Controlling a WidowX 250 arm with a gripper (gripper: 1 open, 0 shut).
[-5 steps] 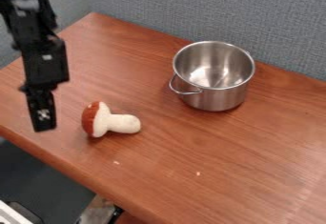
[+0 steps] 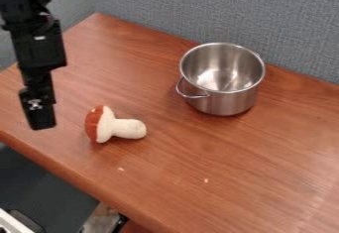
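Note:
My black gripper (image 2: 38,106) hangs at the left edge of the wooden table, pointing down, left of the toy mushroom and a little higher in the view. Whether its fingers are apart is hard to make out. The toy mushroom (image 2: 122,128), with a red cap and white stem, lies on its side on the table. A steel pot (image 2: 221,96) with a handle stands upright to the right, further back, apart from the mushroom.
The table (image 2: 252,177) is clear in front of the pot and to its right. A grey padded wall (image 2: 225,14) runs behind it. The table's front-left edge drops to a dark area below.
My gripper has shifted up and slightly left since a second ago. The mushroom and pot are unchanged.

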